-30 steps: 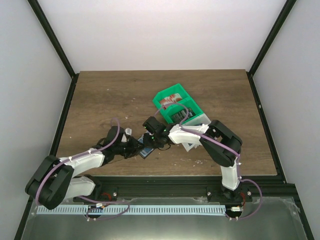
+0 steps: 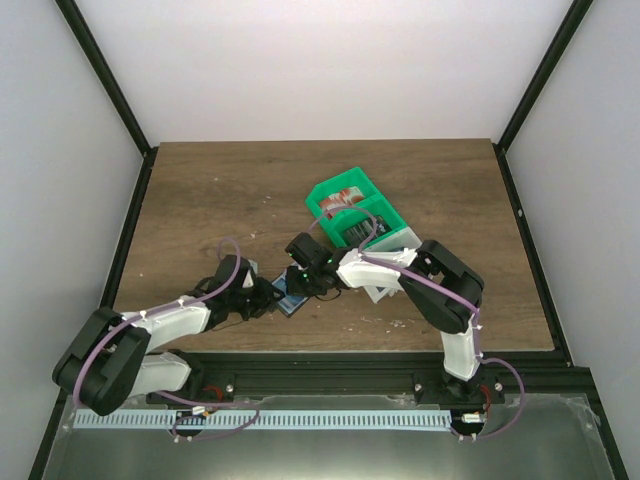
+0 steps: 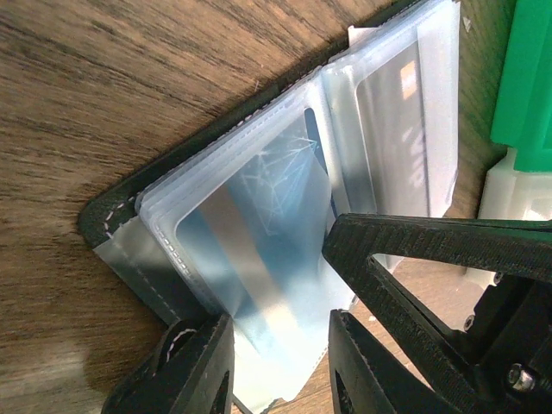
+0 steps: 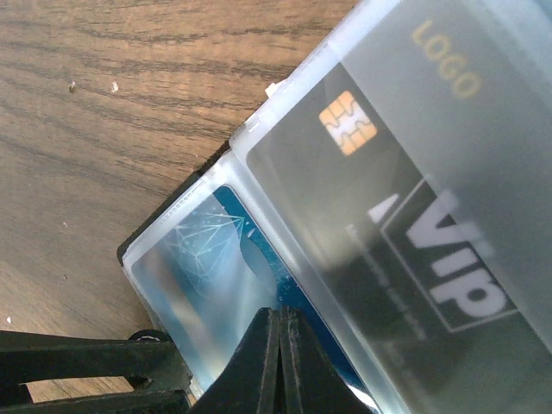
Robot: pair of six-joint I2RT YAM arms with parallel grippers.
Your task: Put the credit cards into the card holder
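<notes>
The card holder (image 2: 288, 306) lies on the table at front centre, opened to its clear sleeves. A blue card (image 3: 267, 216) is in one sleeve, and a dark grey card marked VIP (image 4: 388, 216) shows in the neighbouring sleeve. My left gripper is partly open at the near edge of the blue card's sleeve. I cannot tell whether its fingers touch the sleeve. The right gripper is shut, its tips over the blue card's sleeve, with nothing visible between them. In the top view the two grippers hide much of the holder.
Behind the right arm stands a green box (image 2: 374, 187) holding red cards (image 2: 342, 200) and dark cards (image 2: 362, 231). Some white material (image 2: 381, 293) lies under the right arm. The table's left and back areas are bare.
The left gripper has shifted slightly left and turned a little at the holder. My right arm and the green box look unmoved.
</notes>
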